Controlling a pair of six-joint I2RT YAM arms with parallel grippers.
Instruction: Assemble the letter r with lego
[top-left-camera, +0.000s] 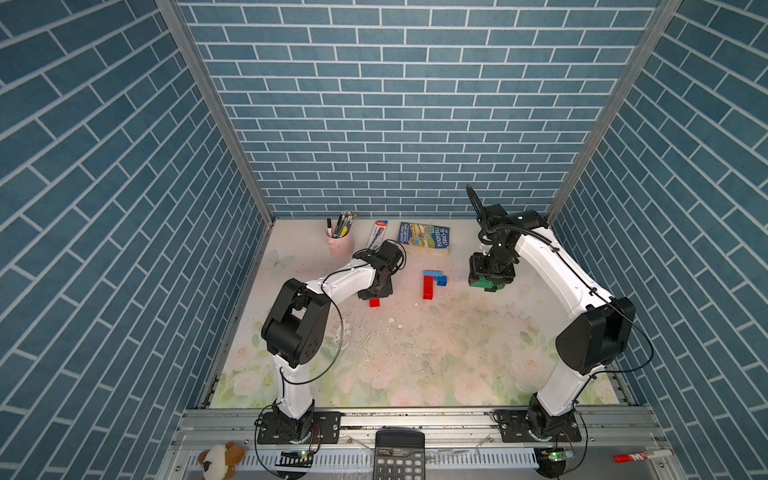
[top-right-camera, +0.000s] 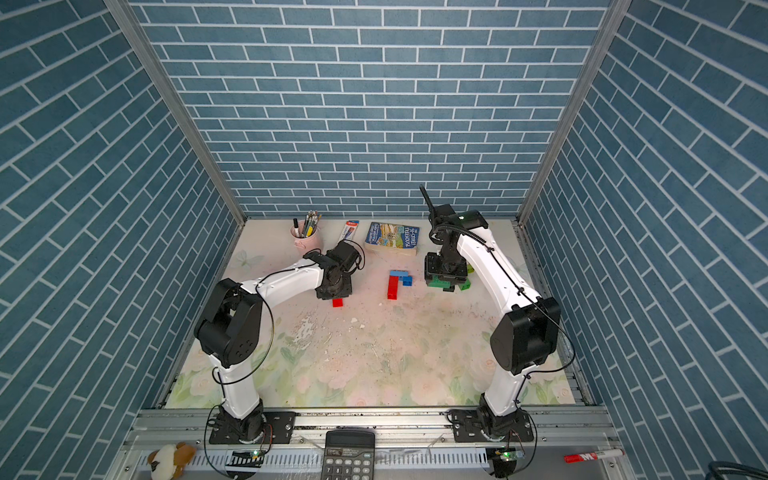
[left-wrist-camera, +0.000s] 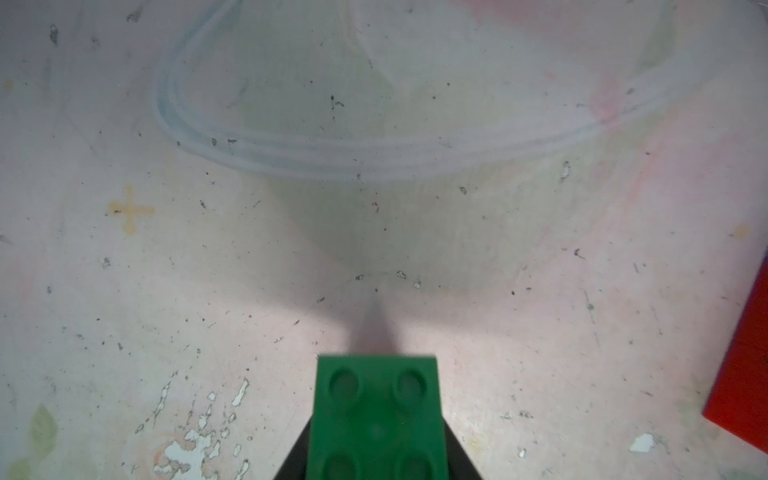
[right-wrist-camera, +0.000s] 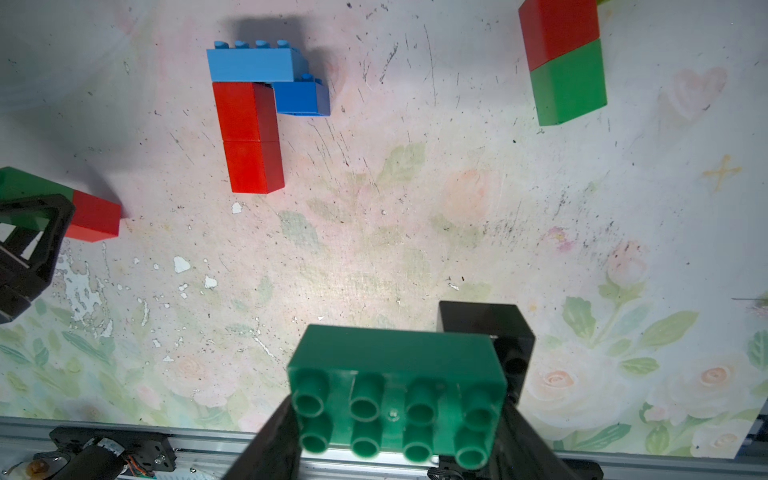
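In the left wrist view a green brick (left-wrist-camera: 376, 416) fills the space between the fingers of my left gripper (top-left-camera: 374, 293), which is shut on it. A red brick (right-wrist-camera: 93, 217) shows at that green brick's end. My right gripper (top-left-camera: 491, 277) is shut on a long green brick (right-wrist-camera: 396, 352), studs facing the camera, with a black brick (right-wrist-camera: 484, 320) against its far side. Between the grippers, a column of two red bricks (right-wrist-camera: 249, 140) lies on the table. A light blue brick (right-wrist-camera: 256, 64) spans its far end, and a darker blue brick (right-wrist-camera: 301, 99) sits under that brick's right part.
A red brick (right-wrist-camera: 560, 30) and a green brick (right-wrist-camera: 569, 84) lie together to the right. A pink pen cup (top-left-camera: 340, 241), a narrow box (top-left-camera: 377, 233) and a book (top-left-camera: 424, 235) line the back. The front of the table is clear.
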